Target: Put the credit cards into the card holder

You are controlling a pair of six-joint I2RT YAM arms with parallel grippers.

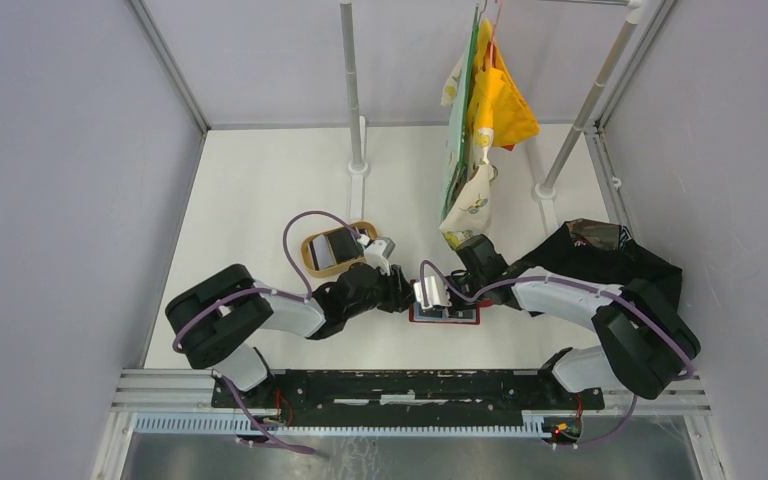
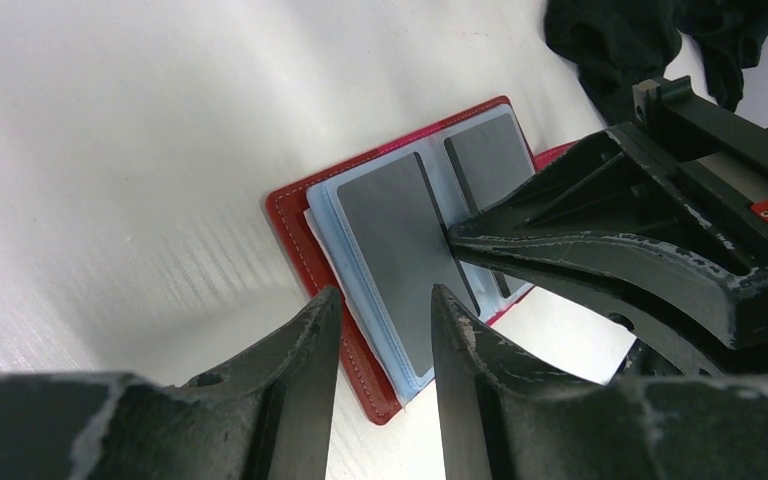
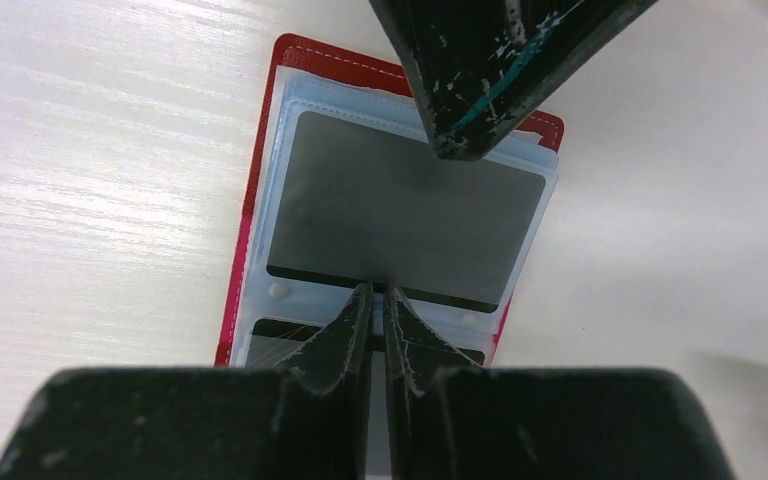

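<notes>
The red-edged card holder lies flat on the table below both grippers, with dark cards in its pale blue sleeves. My left gripper is over its left end, fingertips close together; whether anything is between them I cannot tell. My right gripper points down at the lower edge of a card in a sleeve, fingertips nearly touching; any held edge is too small to make out. In the left wrist view the right gripper reaches over the holder from the right.
A wooden tray with cards stands behind the left arm. A black bag lies at the right, and cloths hang from a rack at the back. The table's left side is clear.
</notes>
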